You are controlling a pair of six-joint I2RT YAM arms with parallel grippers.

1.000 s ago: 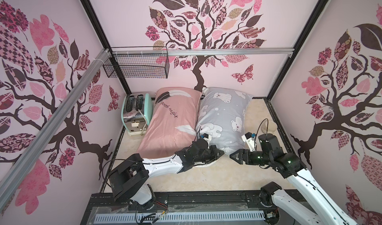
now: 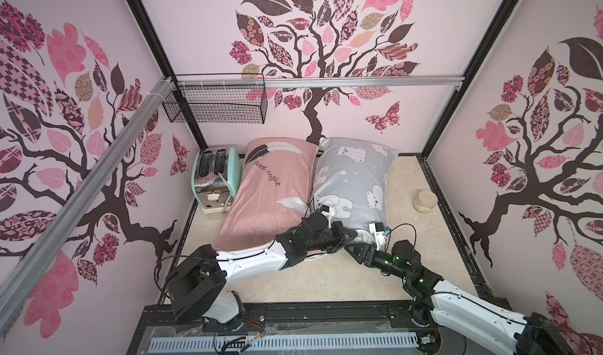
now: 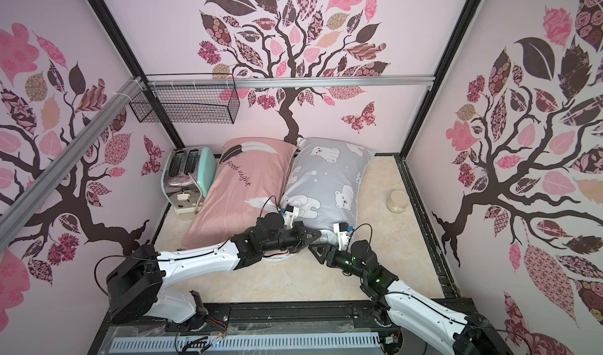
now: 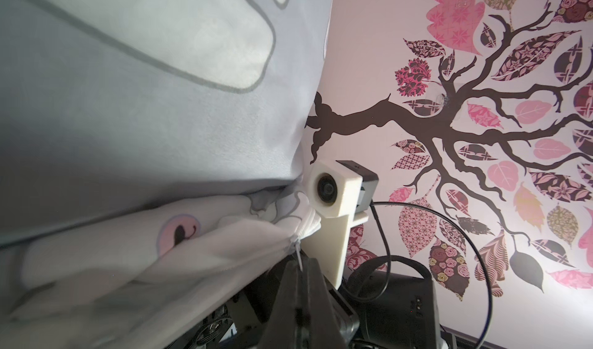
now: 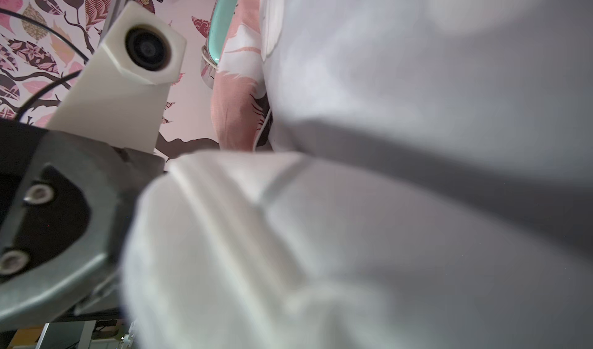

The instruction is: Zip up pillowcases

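The grey bear-print pillow [image 2: 351,179] lies at right of centre, the pink "good night" pillow [image 2: 263,185] beside it. At the grey pillowcase's front end, my left gripper [image 2: 345,235] is shut, with a thin pale tab or cord at its fingertips [image 4: 300,275] in the left wrist view. My right gripper [image 2: 358,251] stands open just right of and below it, close to the fabric. In the right wrist view white cloth with a seam strip [image 5: 241,225] fills the near area, blurred and hiding the fingers.
A mint toaster [image 2: 213,179] stands left of the pillows. A small cream container [image 2: 424,201] sits at the right, a wire basket [image 2: 213,102] hangs at the back wall. Bare tabletop [image 2: 333,282] lies along the front.
My right gripper has moved left and down toward the grey pillow's front end and my left gripper. The left gripper rose slightly with the case's end.
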